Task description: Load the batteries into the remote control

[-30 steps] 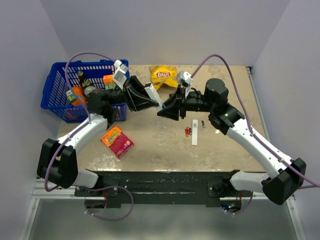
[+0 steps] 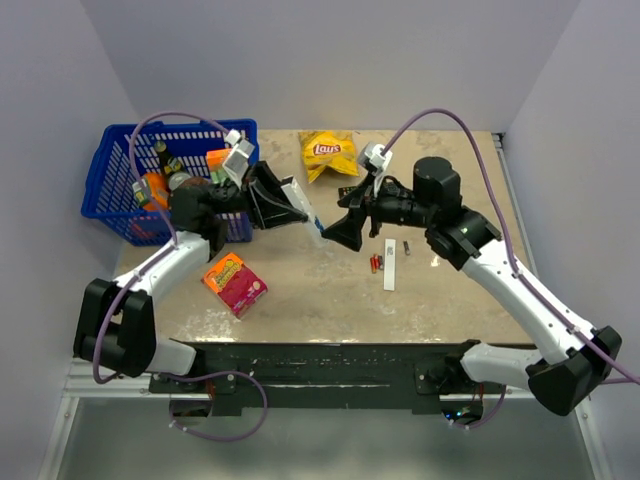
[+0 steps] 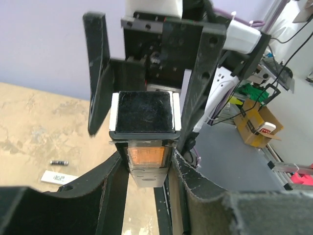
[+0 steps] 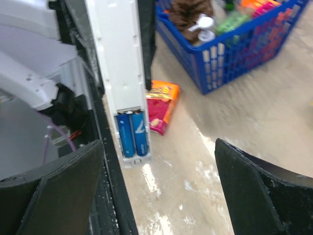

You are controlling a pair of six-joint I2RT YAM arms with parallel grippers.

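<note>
My left gripper (image 2: 280, 205) is shut on the white remote control (image 4: 120, 58), raised over the table. In the right wrist view its battery compartment is uncovered, with two blue batteries (image 4: 139, 132) lying side by side in it. My right gripper (image 2: 350, 225) stands open just right of the remote, apart from it, with nothing between its fingers. The white cover (image 2: 389, 264) lies on the table. Small red batteries (image 2: 374, 263) lie left of it, and a small dark battery (image 3: 59, 162) lies near it.
A blue basket (image 2: 110, 190) full of items fills the back left. A yellow chip bag (image 2: 327, 152) lies at the back, and a red packet (image 2: 236, 284) at the front left. The front middle of the tan table (image 2: 320, 310) is clear.
My right gripper has drawn back to the right, away from the remote's compartment end. My left gripper and the remote have shifted slightly left.
</note>
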